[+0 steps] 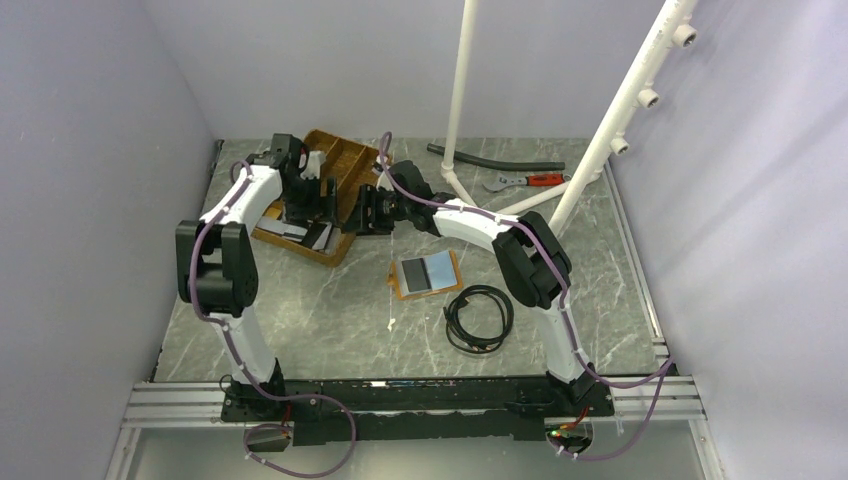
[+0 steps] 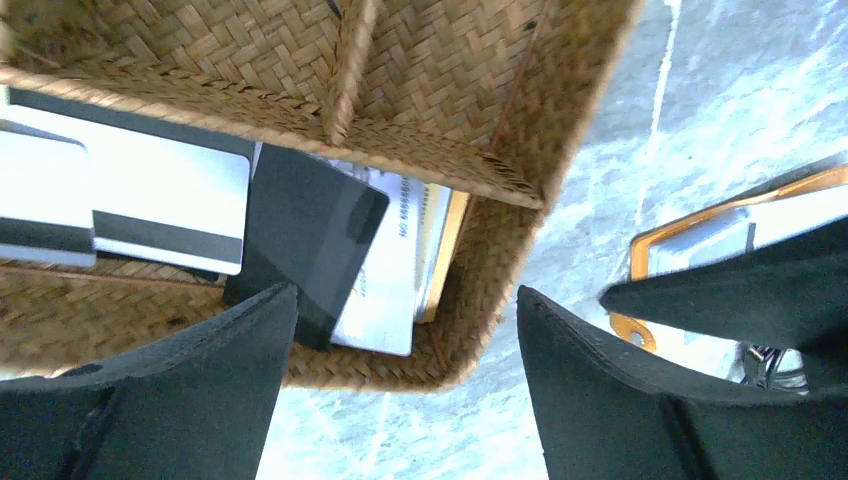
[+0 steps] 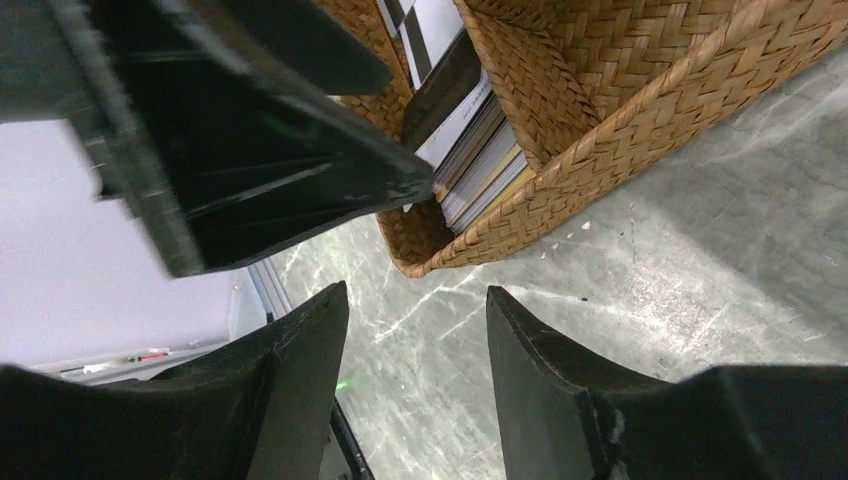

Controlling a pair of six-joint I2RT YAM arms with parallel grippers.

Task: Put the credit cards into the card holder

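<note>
Several cards stand or lean in the front compartment of a woven basket [image 1: 333, 258]: a black card [image 2: 305, 235], a white card with a dark stripe [image 2: 170, 190] and a tight row of card edges [image 3: 487, 175] at the basket's end. Over this compartment hangs my left gripper, open and empty. My right gripper is open too, empty, just right of the basket's end. The orange-edged card holder [image 1: 457, 262] lies flat on the table, a dark and a pale blue panel showing; in the left wrist view, the right gripper's fingers [image 2: 730, 290] partly hide it.
A coiled black cable [image 1: 478, 318] lies right of the holder. Behind are a wrench [image 1: 530, 181], a black tube [image 1: 500, 163] and white pipes [image 1: 590, 160]. The two grippers are close together. Bare table [image 1: 320, 330] lies in front of the basket.
</note>
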